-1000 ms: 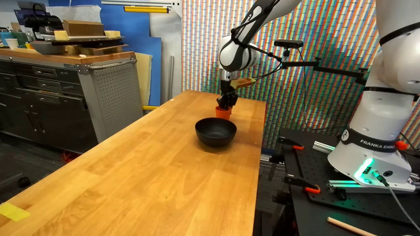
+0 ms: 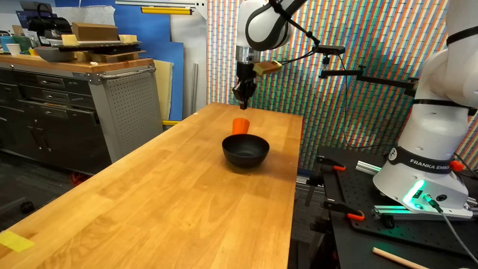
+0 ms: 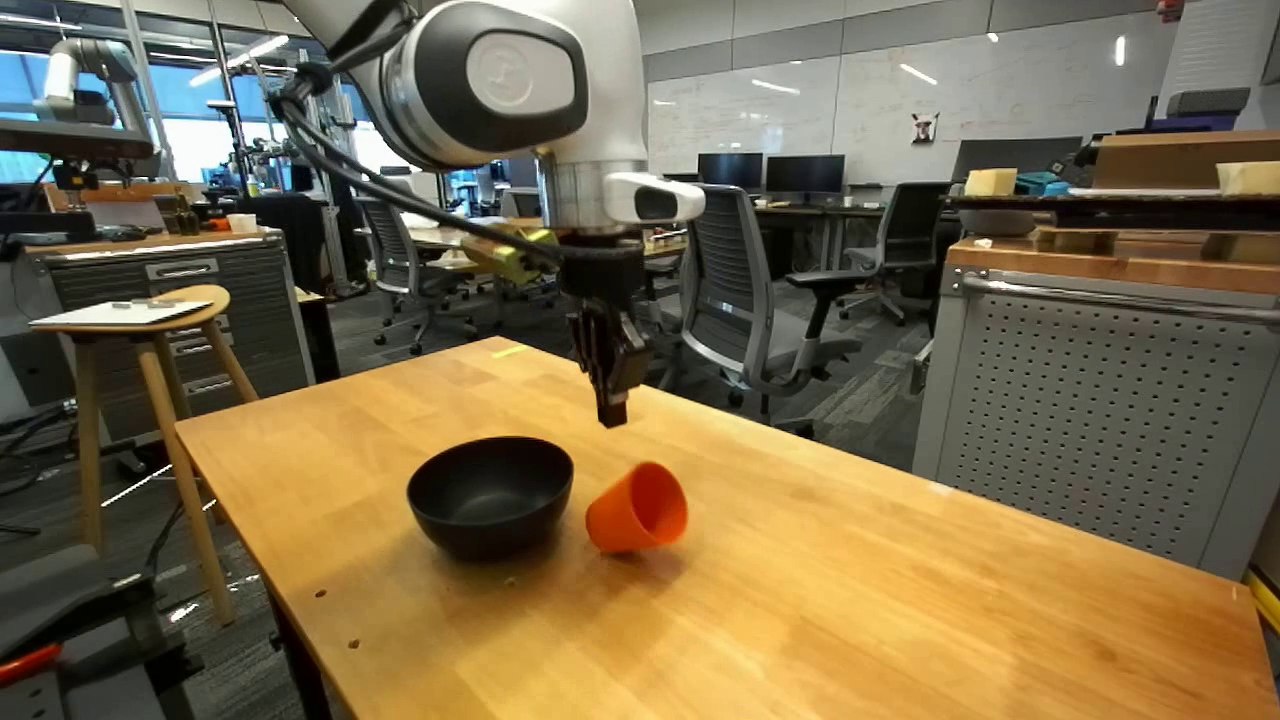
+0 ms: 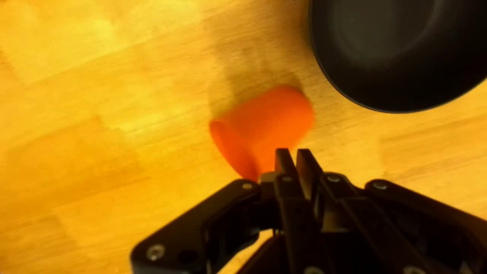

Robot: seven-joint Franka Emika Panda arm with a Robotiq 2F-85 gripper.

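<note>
An orange cup (image 3: 621, 514) is tipped over beside the black bowl (image 3: 489, 498), its mouth facing away from the bowl. In the wrist view the cup (image 4: 269, 121) looks slightly blurred, and a narrow strip of table separates it from the bowl (image 4: 388, 54). Above the cup hangs my gripper (image 3: 612, 414), clear of both cup and table. Its two fingertips stand close together with only a slim gap, and I see nothing held between them. From exterior view 1, the bowl (image 2: 245, 151) hides the lower part of the cup (image 2: 240, 126).
The wooden table (image 2: 179, 192) is bare around the bowl and cup, apart from a yellow patch (image 2: 15, 240) at its near left corner. A grey cabinet (image 2: 127, 107) stands beyond the table's left edge.
A second ago my gripper was down at the mouth of the upright cup. It has risen and shifted left in exterior view 1; the cup is now tipped and farther left.
</note>
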